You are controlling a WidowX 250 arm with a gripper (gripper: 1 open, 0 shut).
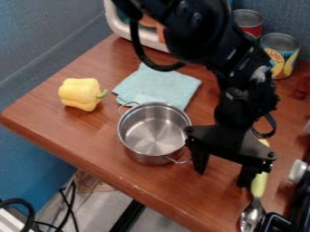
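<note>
The black gripper (224,160) hangs low just right of the steel pot (151,134), its fingers pointing down; whether it is open or shut is hard to tell. A metal spoon (252,217) lies at the front right, with a pale yellow long object (259,184) beside it, partly behind the gripper. A yellow bell pepper (82,94) sits at the left, and a folded light-blue cloth (158,85) lies behind the pot.
The wooden table (72,127) has free room at left and front centre. Cans (278,54) and a white appliance (133,32) stand at the back. Black equipment lines the right edge.
</note>
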